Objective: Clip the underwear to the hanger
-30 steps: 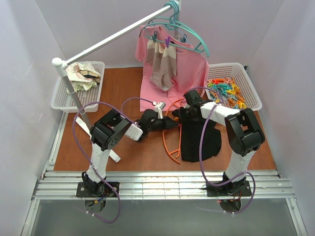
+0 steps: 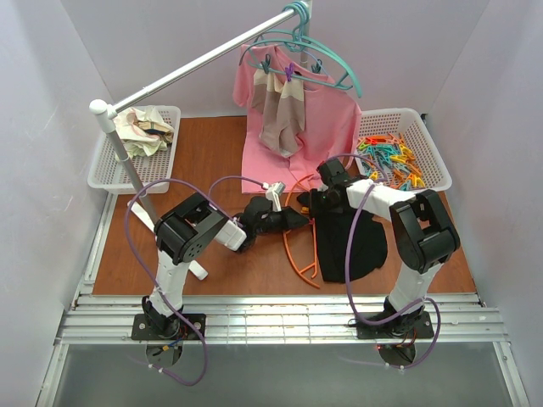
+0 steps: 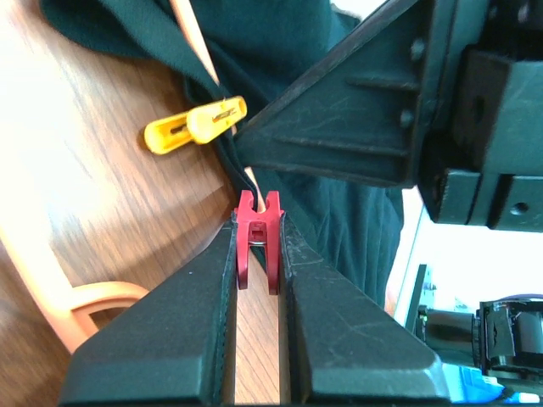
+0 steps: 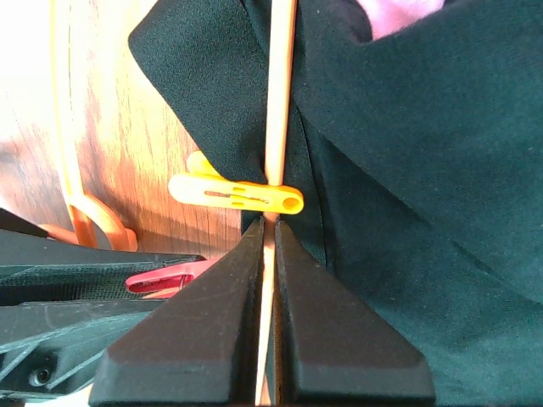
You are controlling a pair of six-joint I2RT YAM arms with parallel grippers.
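The black underwear (image 2: 348, 250) lies on the table, its edge along the orange hanger (image 2: 299, 265). A yellow clip (image 4: 233, 193) sits across the hanger bar (image 4: 278, 93) at the fabric's edge. My left gripper is shut on a red clip beside the hanger bar and dark fabric, below the yellow clip. My right gripper is shut at the bar just under the yellow clip; whether anything is between its fingers is hidden. The red clip also shows at lower left in the right wrist view.
A basket of coloured clips (image 2: 435, 170) stands at right, a basket of clothes (image 2: 100, 174) at left. Behind, a rail (image 2: 204, 59) carries teal hangers with pink and beige garments. Bare table shows at front left.
The orange hanger's lower part has shifted slightly right and down, and my left gripper has moved slightly with it. The right arm is almost unchanged.
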